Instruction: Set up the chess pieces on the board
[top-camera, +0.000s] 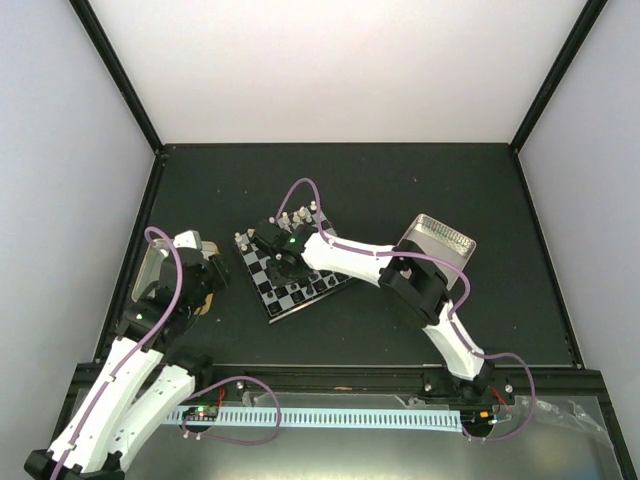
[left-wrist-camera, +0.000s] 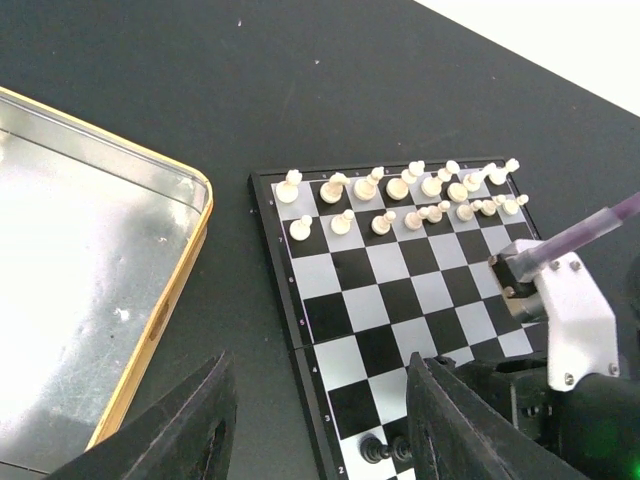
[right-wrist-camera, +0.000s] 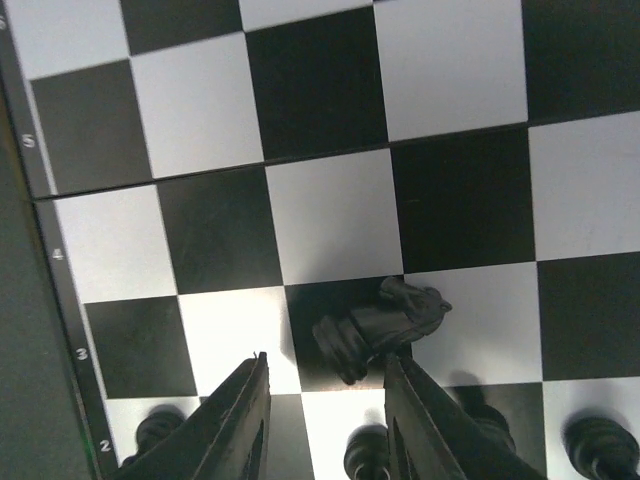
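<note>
The chessboard (top-camera: 300, 295) holds rows of white pieces (left-wrist-camera: 341, 222) along its far side. In the right wrist view a black piece (right-wrist-camera: 375, 325) lies on its side on the board, with several upright black pieces (right-wrist-camera: 602, 445) along the bottom edge. My right gripper hovers just short of the fallen piece, fingers apart with nothing visible between them. My left gripper stands open over the board's left edge area, beside a tray.
A metal tray with a wooden rim (left-wrist-camera: 90, 240) lies left of the board, partly under my left arm. Another metal tray (top-camera: 445, 236) sits to the right. The far table is clear.
</note>
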